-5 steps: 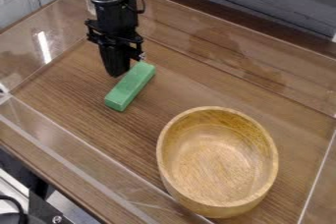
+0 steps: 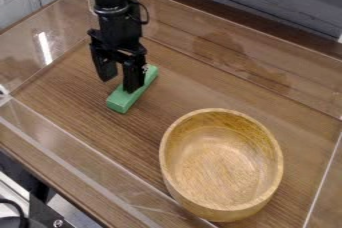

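My black gripper (image 2: 116, 72) reaches down from the top left, its open fingers low over the upper part of a flat green rectangular object (image 2: 130, 94) lying on the wooden table. The fingers partly hide that upper end; whether they touch it I cannot tell.
A large round, light wooden bowl (image 2: 221, 162) sits at the lower right. The table (image 2: 254, 42) is bare at the upper right and around the left of the green object. Dark cables show at the lower left edge.
My gripper has moved down from above and behind the green object to low over its upper end. The green object and bowl look essentially in place.
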